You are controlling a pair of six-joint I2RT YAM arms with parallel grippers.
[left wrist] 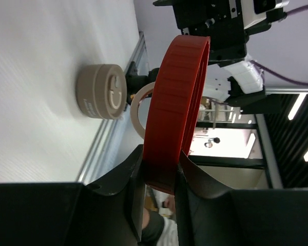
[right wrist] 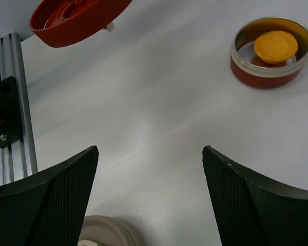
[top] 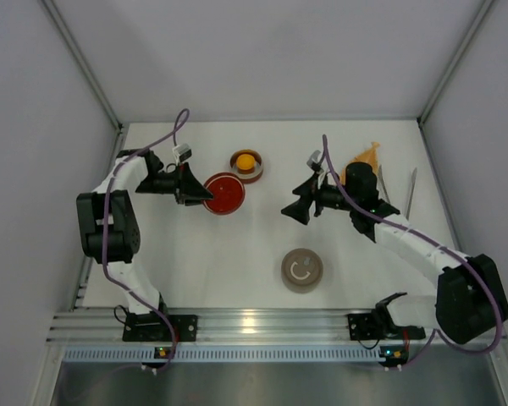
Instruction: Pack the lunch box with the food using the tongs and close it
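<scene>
My left gripper (top: 201, 198) is shut on the edge of a round red lid (top: 226, 194). In the left wrist view the lid (left wrist: 177, 97) stands edge-on between the fingertips, raised off the table, with a pale ring (left wrist: 135, 114) beside it. A red-brown round box (top: 246, 172) sits at the back with its top uncovered, a yellow-orange round item (top: 245, 161) inside. Over the middle of the table, my right gripper has its fingers well apart and nothing between them. A closed grey-brown round container (top: 301, 271) with a curved handle stands near the front.
An orange cloth (top: 368, 159) lies at the back right, partly hidden by the right arm. Slim silver utensils (top: 411, 191) lie beyond it near the right edge. The table (top: 186, 262) is bare at front left.
</scene>
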